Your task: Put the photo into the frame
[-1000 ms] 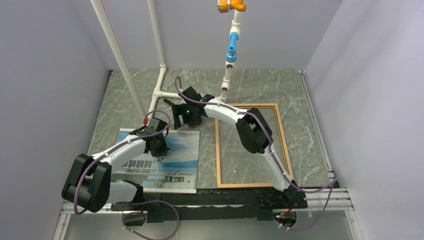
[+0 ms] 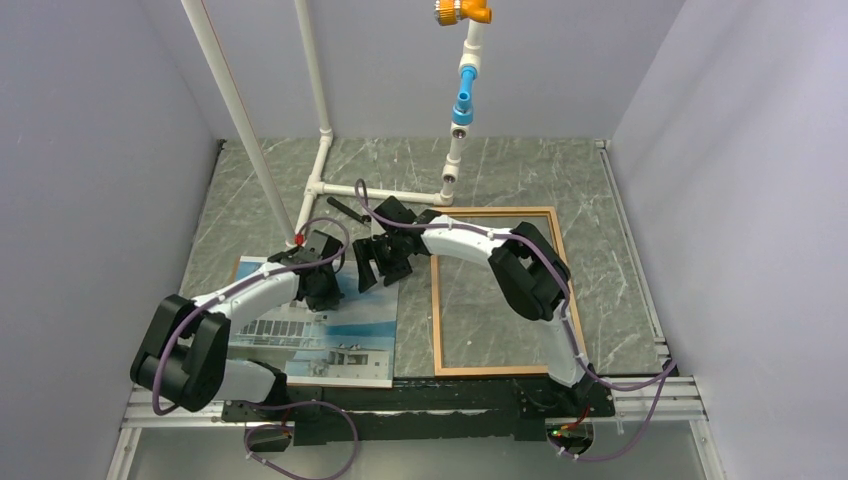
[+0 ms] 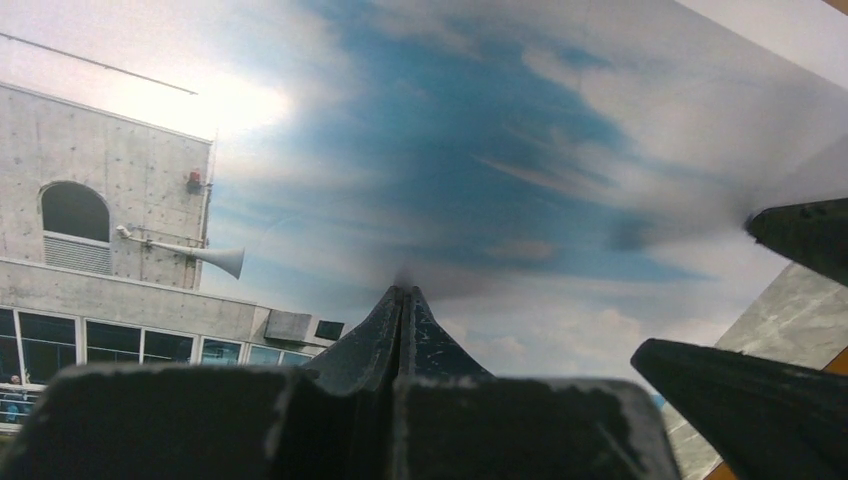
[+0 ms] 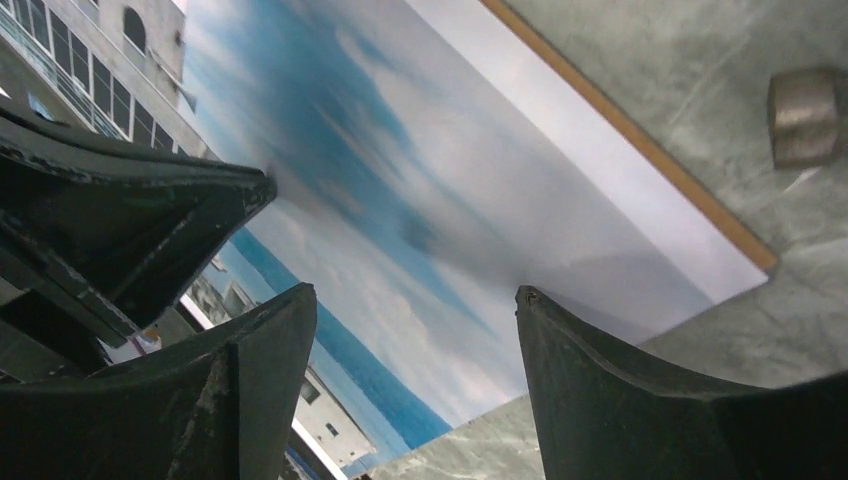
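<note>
The photo (image 2: 365, 315), a blue sky over a pale building, lies flat at the left of the table, on a board whose brown edge (image 4: 640, 138) shows in the right wrist view. Over its middle is my left gripper, shut, with its tips meeting at the sky part; I see nothing between them. My right gripper stands open above the photo's far right part, the sky between and below its fingers, nothing held. To the right lies the empty wooden frame (image 2: 437, 330), grey tabletop visible inside it; the right arm crosses above it.
White pipes (image 2: 390, 194) stand along the back, behind both grippers. A dark rod (image 2: 343, 208) lies near them. Bare tabletop (image 2: 415, 340) separates photo and frame, and more is free right of the frame.
My right gripper has come forward from behind the photo's far edge to over its far right part. The left gripper has shifted slightly to the right. Photo and frame look unmoved.
</note>
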